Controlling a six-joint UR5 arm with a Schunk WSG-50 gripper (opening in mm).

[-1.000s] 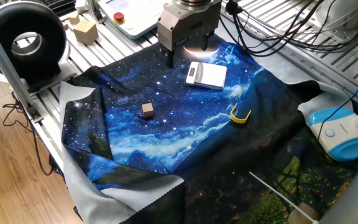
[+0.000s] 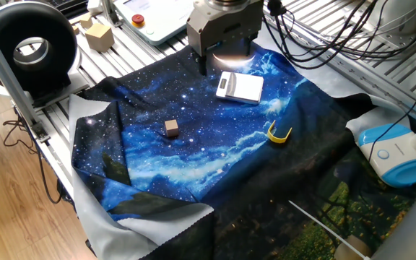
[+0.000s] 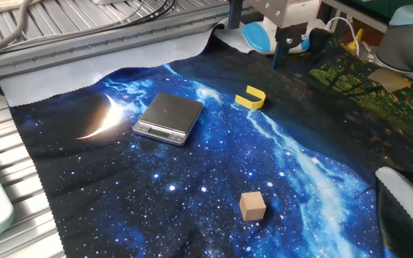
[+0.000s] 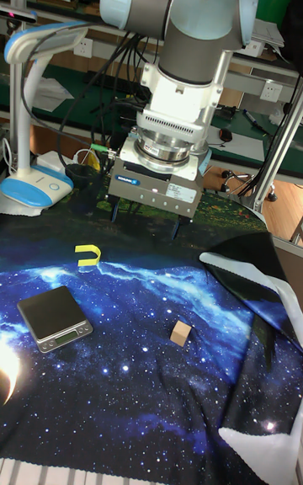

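My gripper (image 4: 144,228) hangs above the cloth with its two fingers spread wide, so it stands open and nothing shows between them. A small wooden cube (image 2: 171,128) rests on the starry blue cloth, apart from the gripper. The yellow U-shaped piece (image 3: 251,98) lies on the same cloth, near where the blue print turns dark. Beside it sits a flat digital scale (image 3: 169,117), its dark plate bare. In exterior view 3 the cube is to the right, with the scale on the left.
A blue-and-white lamp base (image 2: 393,154) stands by the cloth's edge. The cloth is folded up at one corner (image 2: 143,227). Larger wooden blocks (image 2: 100,37) and a panel with a red button (image 2: 138,19) sit off the cloth. Clear cloth surrounds the cube.
In exterior view 1 the gripper has shifted a little to the right and slightly up in the picture. The cube, the yellow piece and the scale have stayed put.
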